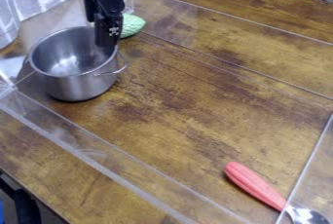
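Note:
A steel pot (76,82) with wire handles sits at the upper left of the camera view. The black gripper (109,31) hangs from the top over the pot's back right rim; its fingertips are dark and partly overlap the rim, so whether it is open or shut is unclear. Behind it to the right lies a pale green item (130,25), partly hidden by the gripper.
A pink-handled utensil (252,183) lies at the lower right. The wooden table (215,92) is clear through its middle and right. Transparent strips or walls run along the left and bottom, and a pale crumpled backdrop fills the upper left corner.

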